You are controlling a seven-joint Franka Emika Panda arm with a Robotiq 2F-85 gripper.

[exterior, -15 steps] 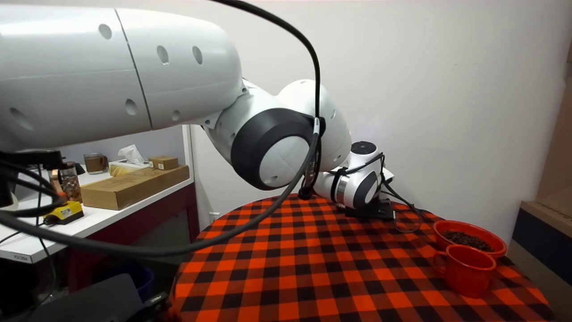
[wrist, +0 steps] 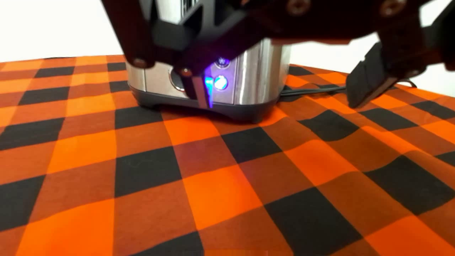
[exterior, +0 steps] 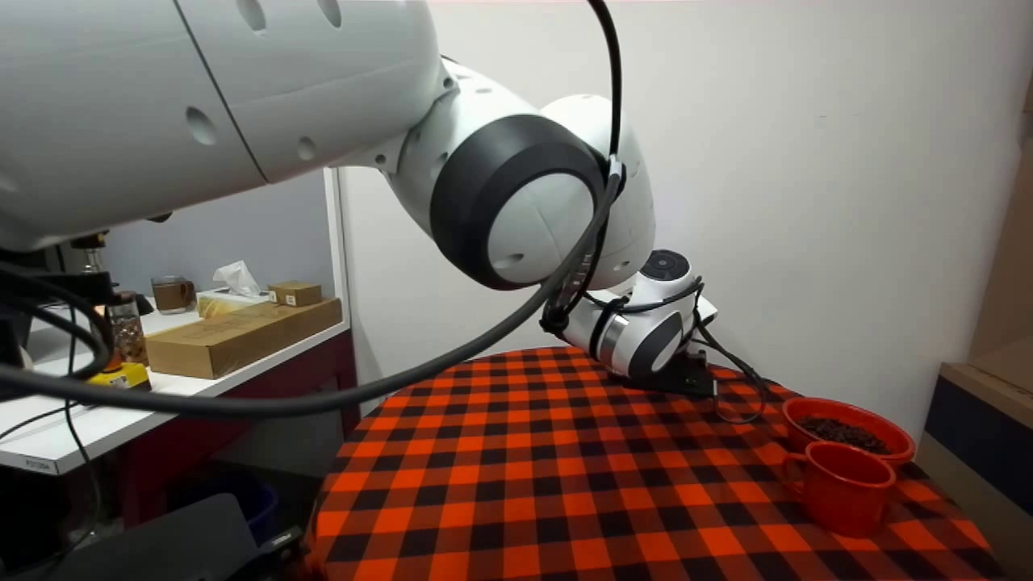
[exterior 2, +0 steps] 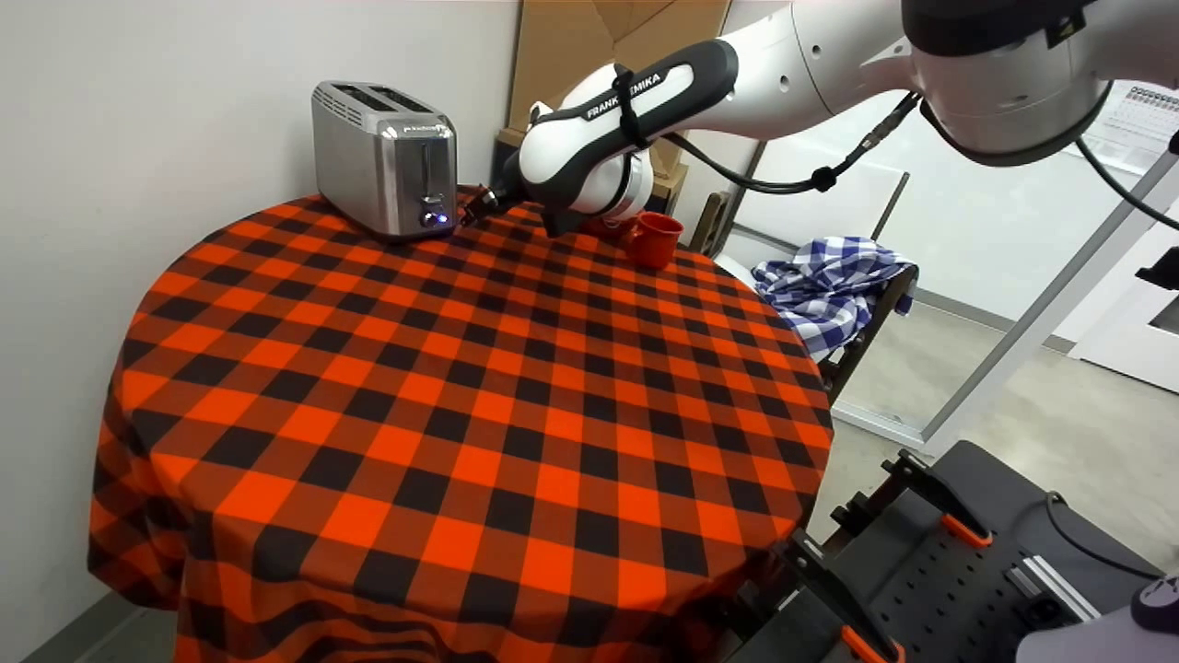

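Observation:
A silver toaster (exterior 2: 387, 166) stands on the checked tablecloth by the wall, its blue control light lit. In the exterior view 2, my gripper (exterior 2: 477, 206) is low beside the toaster's front, close to the lit knob (exterior 2: 433, 217). The wrist view shows my gripper open, its fingers wide apart. One finger overlaps the toaster's lit panel (wrist: 220, 82); whether it touches cannot be told. The other finger (wrist: 367, 79) hangs over the cloth to the right of the toaster. Nothing is held between them. In the exterior view 1, the arm hides the toaster and the fingers.
A red mug (exterior: 849, 489) and a red bowl (exterior: 898, 437) with dark bits inside stand at the table's side. A dark cord (wrist: 313, 91) lies behind the toaster. Much of the checked tablecloth (exterior 2: 475, 442) is clear.
In the exterior view 1, the arm's elbow and wrist links have risen and shifted right. The hand has moved only slightly right. Mug and bowl are unmoved.

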